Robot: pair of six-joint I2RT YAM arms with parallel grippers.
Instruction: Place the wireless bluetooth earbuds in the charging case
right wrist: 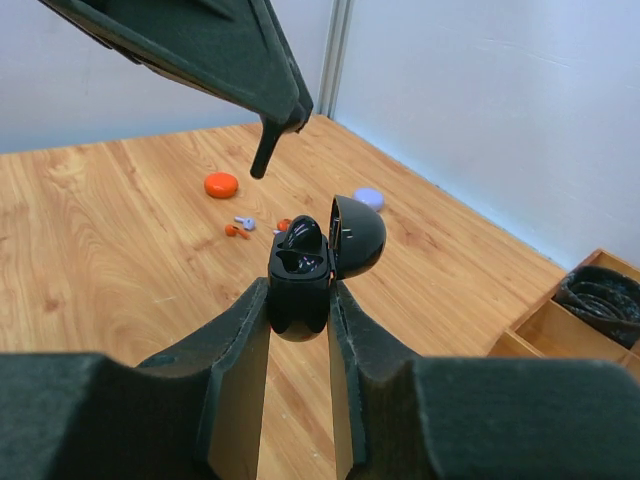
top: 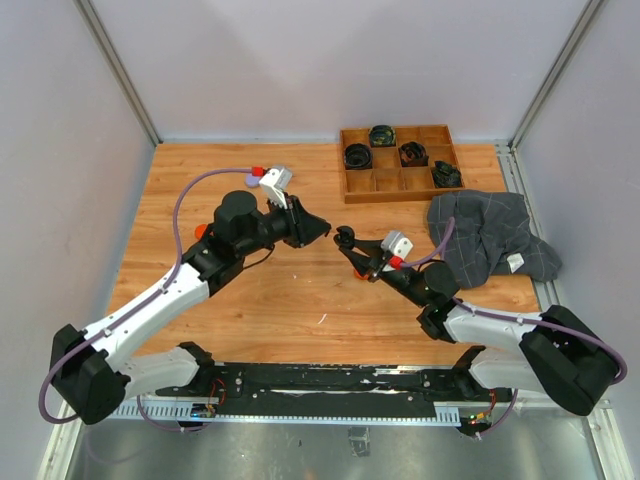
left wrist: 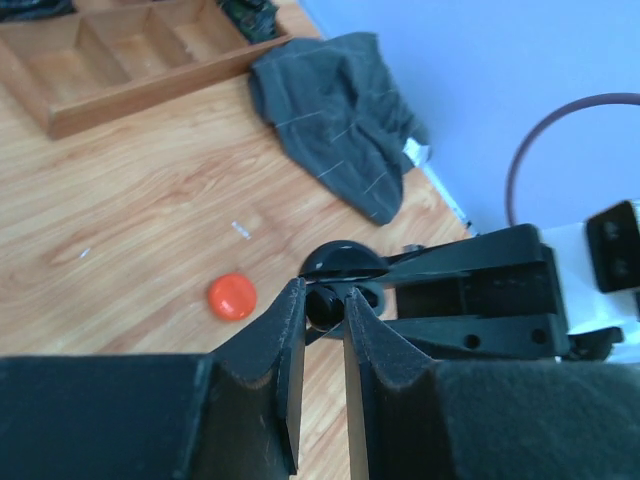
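In the left wrist view a small black earbud (left wrist: 323, 308) sits pinched between the tips of my left gripper, which is shut on it. Just beyond it is the black charging case (left wrist: 340, 257), lid raised. The right wrist view shows that case (right wrist: 299, 280) upright in my right gripper, shut around its lower body; the open lid (right wrist: 357, 237) leans to the right. There, the earbud's thin stem (right wrist: 265, 150) points down, above and left of the case, apart from it. From above, my left gripper (top: 322, 230) and right gripper (top: 350, 243) face each other closely.
A wooden compartment tray (top: 375, 197) with several dark items stands at the back right. Beside it lies a crumpled grey cloth (top: 488, 235). A red round piece (left wrist: 232, 297) rests on the table below the grippers. The front middle of the table is mostly clear.
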